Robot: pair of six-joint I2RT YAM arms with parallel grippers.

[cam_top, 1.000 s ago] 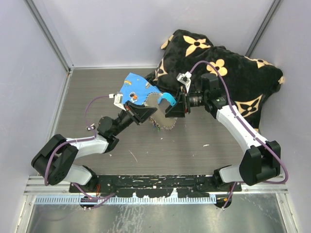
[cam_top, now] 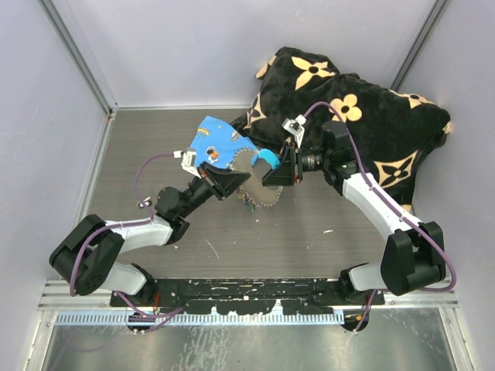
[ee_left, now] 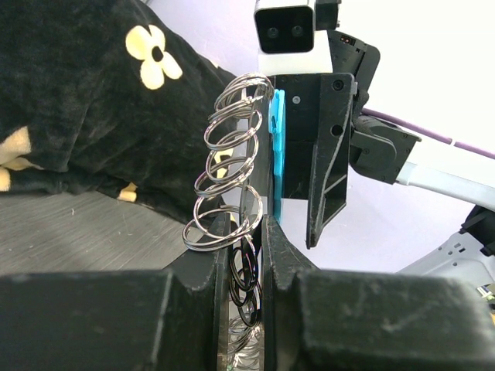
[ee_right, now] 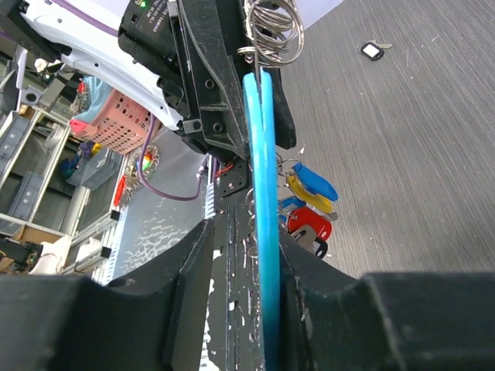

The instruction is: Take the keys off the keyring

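Note:
In the left wrist view, a row of silver rings (ee_left: 227,174) strung along the edge of a flat grey panel runs up from my left gripper, which is shut on some of the coils. A thin bright blue strip (ee_right: 264,178) is joined at one end to the ring coils. It passes between the fingers of my right gripper, which stand part open, the strip lying nearer one finger. Keys with coloured heads (ee_right: 311,189), blue, yellow, red and black, hang on the lower part of the row of rings. From above, my two grippers face each other, the blue strip (cam_top: 268,158) curving beside the right one.
A blue printed cloth (cam_top: 220,141) lies behind the left gripper. A dark flowered cushion (cam_top: 363,100) fills the back right. A small black fob (ee_right: 372,51) rests on the table. The front of the tabletop (cam_top: 255,251) is mostly clear.
Both arms hold nearly the same pose. The right gripper and the blue strip have shifted only very slightly.

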